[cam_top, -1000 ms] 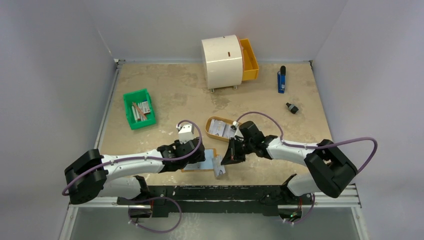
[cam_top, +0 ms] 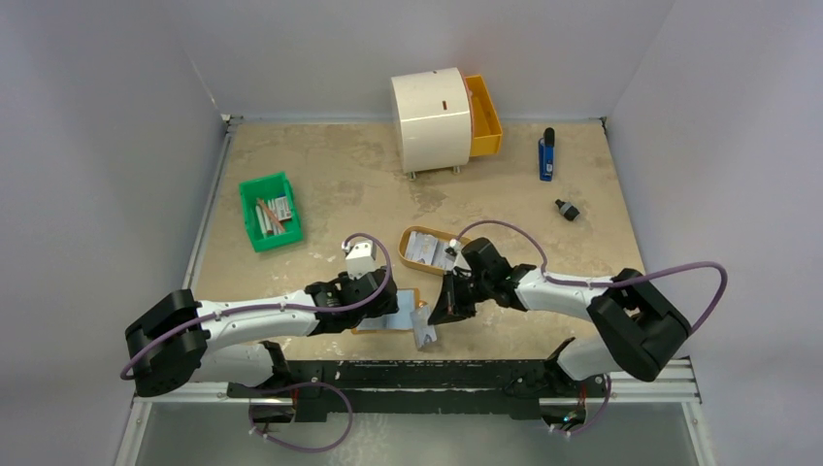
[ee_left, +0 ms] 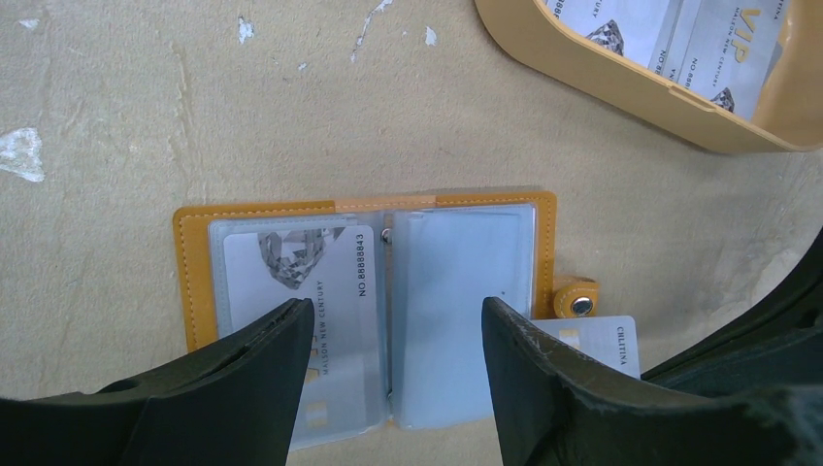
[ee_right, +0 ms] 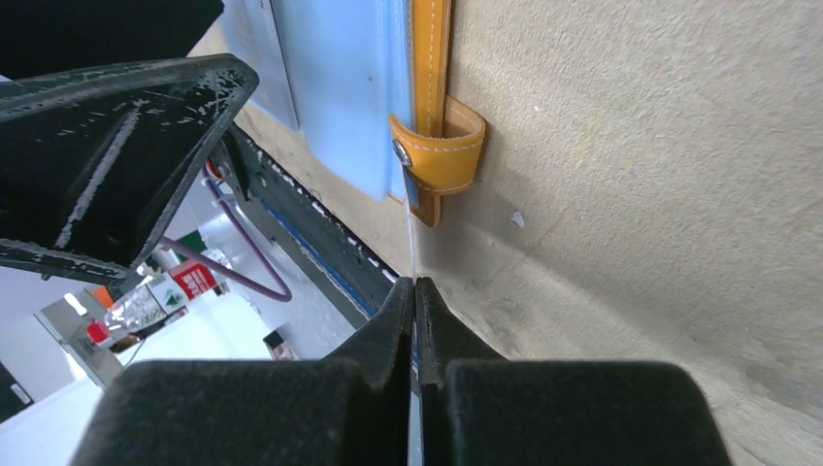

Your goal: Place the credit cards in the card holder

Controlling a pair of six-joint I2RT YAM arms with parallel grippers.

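An open orange card holder (ee_left: 193,277) lies on the table, a card (ee_left: 296,262) in its left clear pocket, a pale blue right pocket (ee_left: 464,272). My left gripper hovers open over it. My right gripper is shut on a card (cam_top: 423,328), seen edge-on in the right wrist view at the holder's strap (ee_right: 448,160), low by the holder's right side.
A tan tray (ee_left: 621,73) of cards sits behind the holder. A green basket (cam_top: 254,189) is at left, a white drum with yellow tray (cam_top: 430,121) at back, a blue tool (cam_top: 545,160) and dark object (cam_top: 567,210) at right.
The right gripper and its card have shifted very slightly; the left arm has not visibly moved.
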